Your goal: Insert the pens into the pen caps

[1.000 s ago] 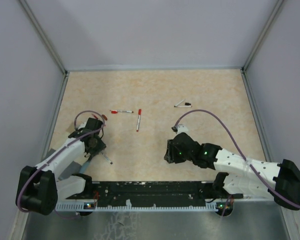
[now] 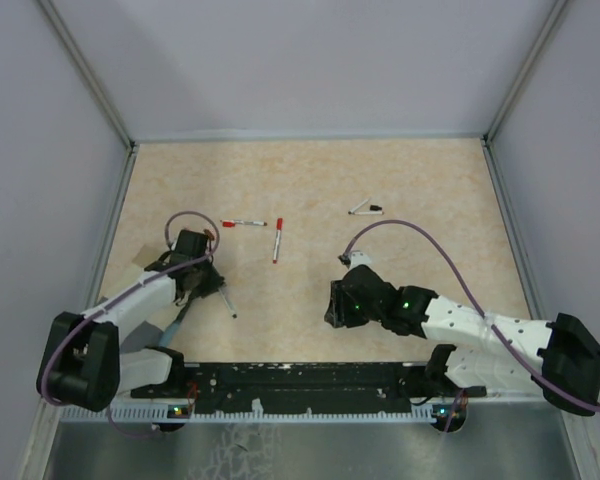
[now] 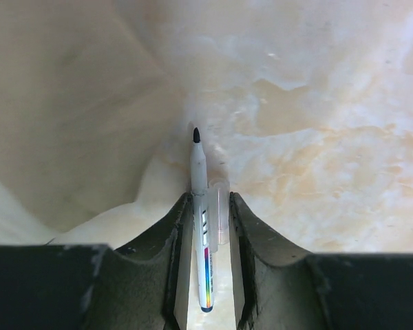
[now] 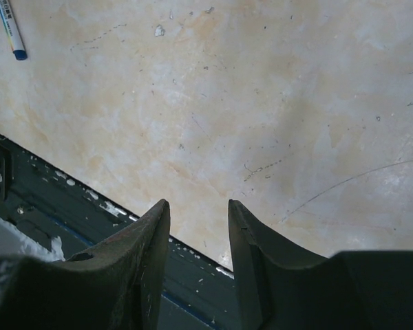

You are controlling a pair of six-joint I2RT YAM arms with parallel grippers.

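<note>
In the left wrist view my left gripper has its fingertips around a white pen [image 3: 202, 268] and a clear cap [image 3: 223, 213] lying side by side; the top view shows this pen [image 2: 230, 308] at the left front. My right gripper is open and empty over bare table at the right. Red-capped markers [image 2: 278, 240] lie at the centre-left, and white and black pieces [image 2: 366, 211] at the back right. A blue-ended pen [image 4: 14, 38] shows in the right wrist view.
The table [image 2: 310, 180] is otherwise clear at the back and centre. A crumpled sheet [image 3: 69, 124] lies beside the left gripper. A dark rail [image 2: 280, 374] runs along the front edge.
My left gripper has moved up and right in the top view, and the pen beneath it has shifted the same way. The right arm has barely moved.
</note>
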